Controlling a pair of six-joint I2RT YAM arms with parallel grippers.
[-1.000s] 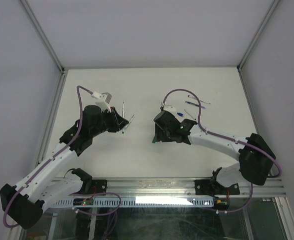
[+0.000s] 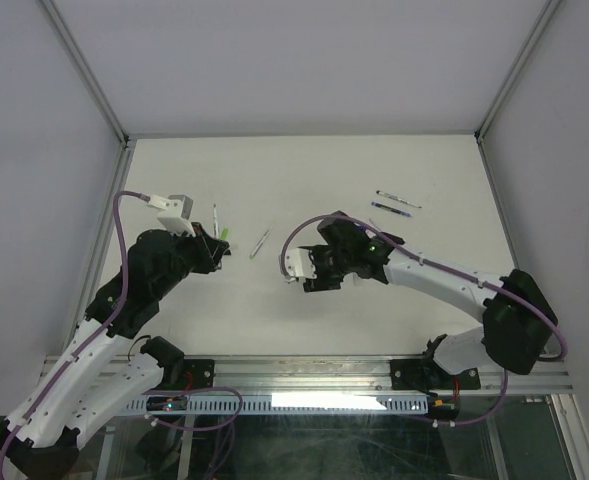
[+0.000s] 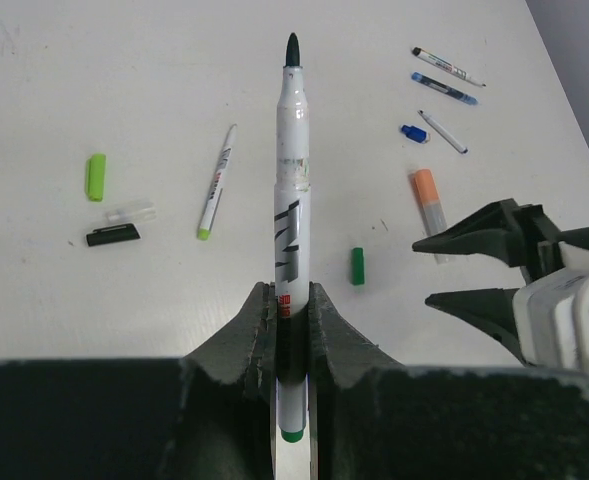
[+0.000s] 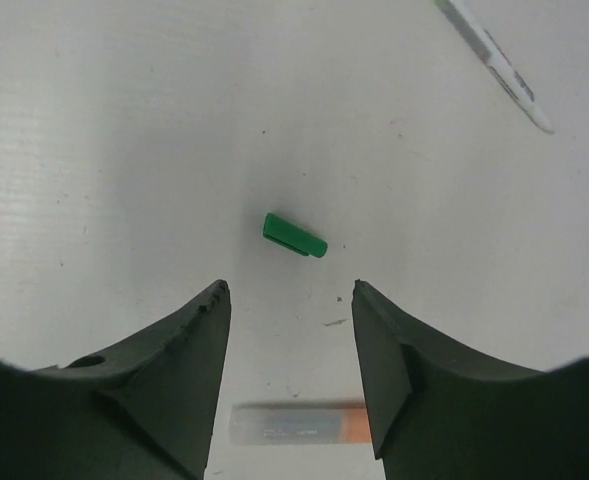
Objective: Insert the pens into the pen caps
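My left gripper is shut on a white marker (image 3: pixel 293 150), held upright with its dark tip up and green end down. My right gripper hangs open over the small green cap (image 4: pixel 294 235), which lies on the table between and just beyond its fingertips. Other loose caps lie about: a light green one (image 3: pixel 96 177), a black one (image 3: pixel 113 234), a clear one (image 3: pixel 131 213) and a blue one (image 3: pixel 415 133). A white pen with a green end (image 3: pixel 217 183) lies in the middle of the table.
Several pens (image 2: pixel 398 198) lie at the right back of the table. An orange-and-clear marker (image 4: pixel 301 424) lies near my right gripper. The back and middle of the table are mostly clear.
My left gripper has moved left with the white marker. My right gripper has shifted left and turned, now covering the green cap in the top view.
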